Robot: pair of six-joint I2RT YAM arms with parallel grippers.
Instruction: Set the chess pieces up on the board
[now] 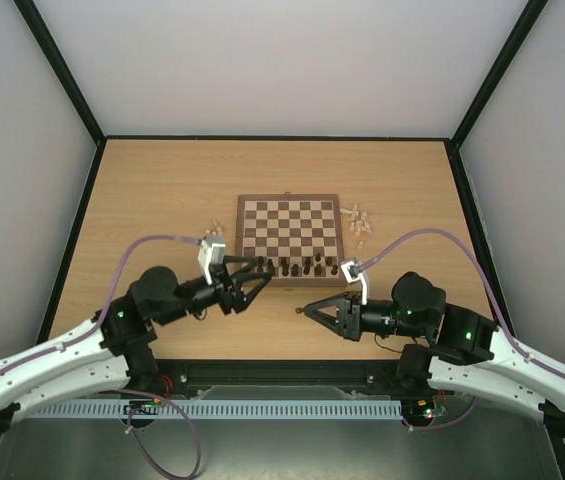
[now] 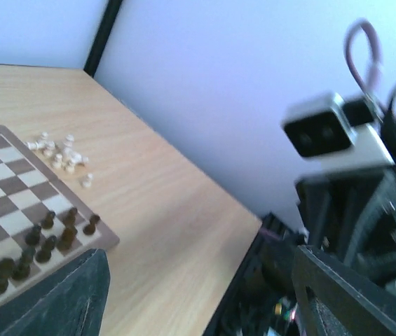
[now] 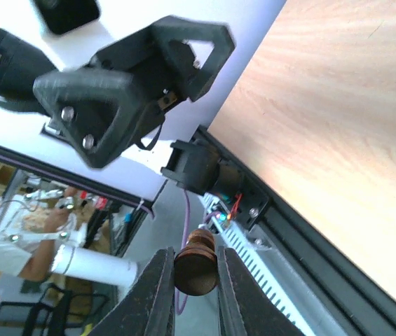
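The chessboard point(image 1: 289, 220) sits mid-table, dark pieces point(image 1: 294, 268) standing along its near rows. Pale pieces lie loose right of it point(image 1: 357, 218) and left of it point(image 1: 213, 229). My left gripper point(image 1: 260, 275) is open, raised beside the board's near-left part; in the left wrist view its fingers frame bare table and the front rail. My right gripper is shut on a dark brown chess piece point(image 3: 196, 271), its round end facing the camera, held over the bare table, just below the board's right part in the top view.
The table point(image 1: 142, 190) is clear at the back and far left. A dark metal rail point(image 1: 262, 371) runs along the front edge. In the right wrist view a person sits in the background beyond the rig.
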